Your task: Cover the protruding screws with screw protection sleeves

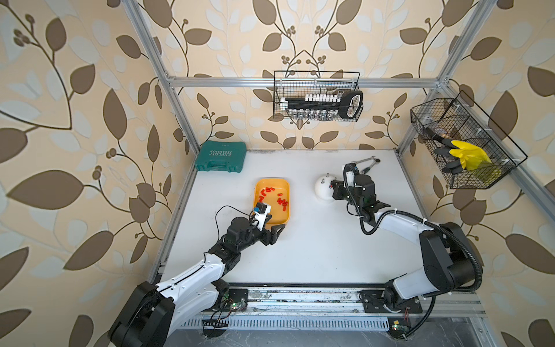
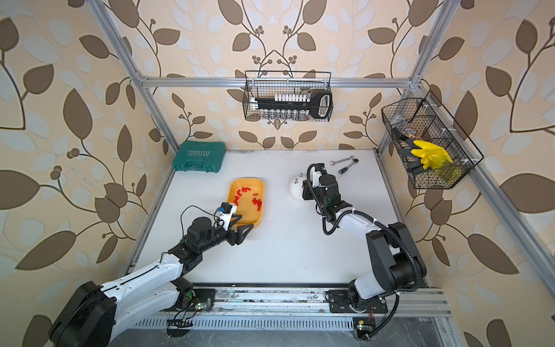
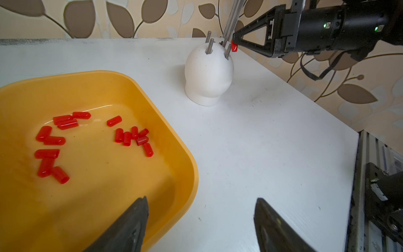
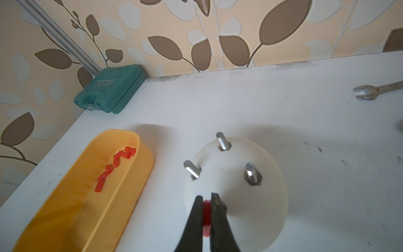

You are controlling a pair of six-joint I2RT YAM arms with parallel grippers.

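Note:
A white dome fixture (image 3: 206, 75) with several protruding screws (image 4: 222, 140) stands on the right half of the table. My right gripper is shut on a red sleeve (image 3: 234, 47), held over the dome's near part, close to a screw; whether it touches that screw I cannot tell. My left gripper stands open and empty at the near right edge of the orange tray (image 3: 191, 176), in which several loose red sleeves (image 3: 53, 140) lie.
A green case (image 1: 220, 156) lies at the back left. A wrench (image 4: 377, 90) and another tool lie behind the dome. Wire baskets (image 1: 316, 95) hang on the back and right walls. The front middle of the table is clear.

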